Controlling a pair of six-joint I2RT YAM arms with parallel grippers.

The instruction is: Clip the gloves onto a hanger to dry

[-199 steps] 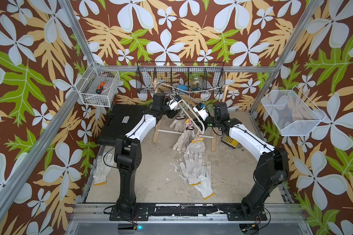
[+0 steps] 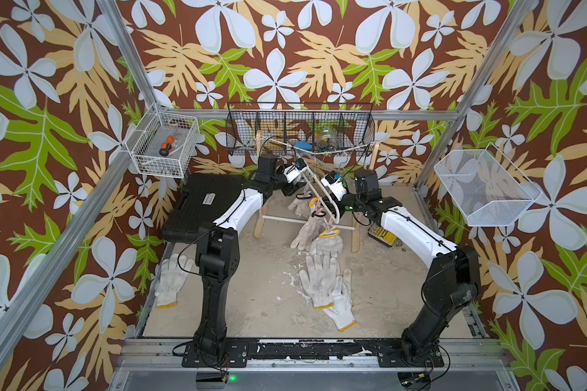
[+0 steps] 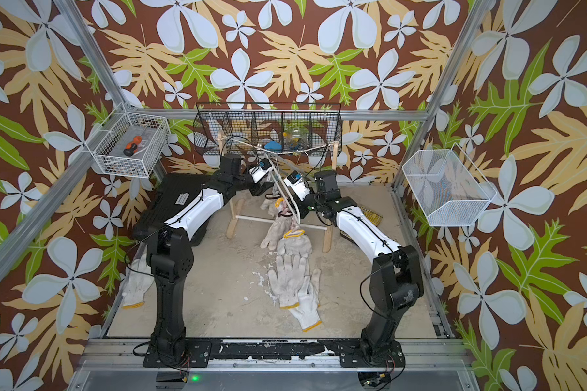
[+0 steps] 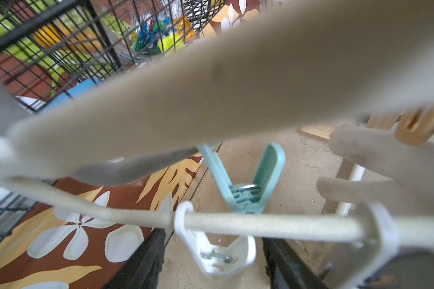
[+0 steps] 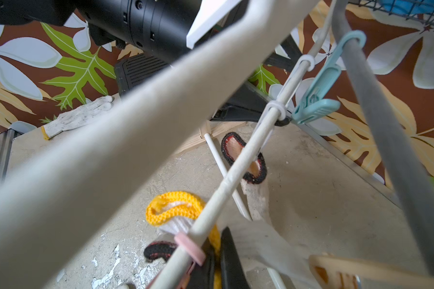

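A clip hanger (image 2: 332, 207) hangs tilted from the wooden rack (image 2: 355, 241), with gloves (image 2: 309, 231) hanging below. My left gripper is at a white clip (image 4: 217, 260) on the hanger rod, its fingers apart on either side; beyond is a turquoise clip (image 4: 267, 173). My right gripper is shut low on the rod beside a pink clip (image 5: 188, 248) and a yellow glove cuff (image 5: 173, 207); whether anything is pinched is unclear. More gloves (image 2: 319, 280) lie on the table.
A black case (image 2: 195, 202) lies at the left. A black wire basket (image 3: 267, 130) is at the back, white baskets (image 2: 163, 143) mesh on either side. A loose glove (image 2: 169, 283) lies at the front left.
My left gripper has moved slightly right and up near the hanger, and the hanging gloves have shifted slightly right. My right arm looks almost still.
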